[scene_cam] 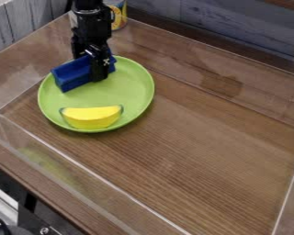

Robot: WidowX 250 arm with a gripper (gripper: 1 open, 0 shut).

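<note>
My black gripper [91, 57] reaches down from the top over a blue rectangular block [71, 77] at the upper left of a green plate [122, 99]. Its fingers are around or against the block's upper right part; it is unclear whether they touch it. A yellow banana-like piece [91, 117] lies at the lower front of the plate.
A yellow object [118, 14] stands behind the arm at the top. The wooden tabletop [205, 156] is clear to the right and front. A cable or dark item shows at the lower left corner.
</note>
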